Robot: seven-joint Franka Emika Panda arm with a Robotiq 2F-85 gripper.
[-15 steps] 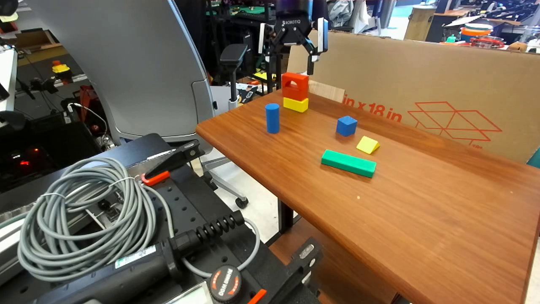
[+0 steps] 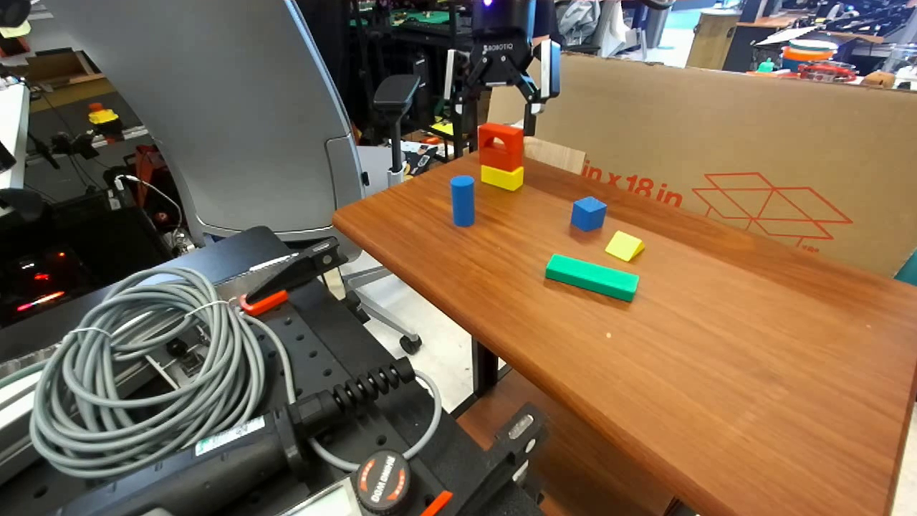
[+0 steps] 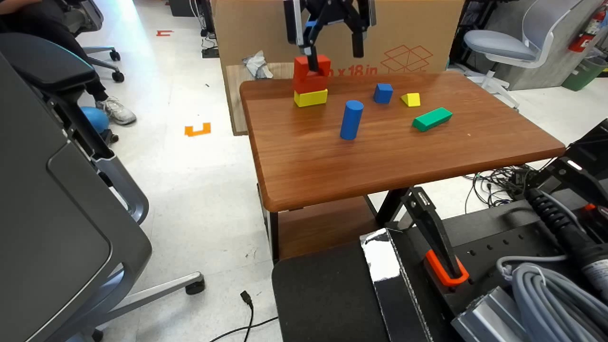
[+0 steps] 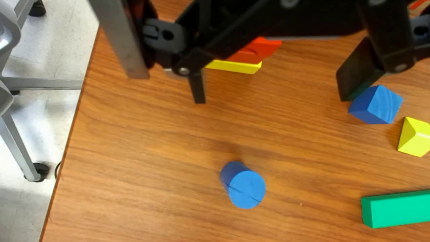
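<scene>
A red block with an arched opening (image 2: 501, 155) rests on a yellow rectangular block (image 2: 502, 178) near the table's far left corner. My gripper (image 3: 335, 57) is open, pointing down around the height of the red block's top, with nothing held. In exterior view 2, one finger (image 3: 312, 60) overlaps the red block while the other hangs to its right. Seen from the wrist, the gripper's black linkage hides much of the red block (image 4: 258, 49) and part of the yellow block (image 4: 238, 67). A blue cylinder (image 4: 247, 189) stands upright nearby.
Right of the stack lie a blue cube (image 2: 589, 214), a yellow wedge (image 2: 625, 246) and a long green block (image 2: 592, 278). A cardboard sheet (image 2: 739, 146) stands along the table's back edge. The table's right part is bare wood (image 2: 731, 370).
In exterior view 1, my gripper has come down a little and shifted slightly right over the red and yellow stack. Every block stays where it was.
</scene>
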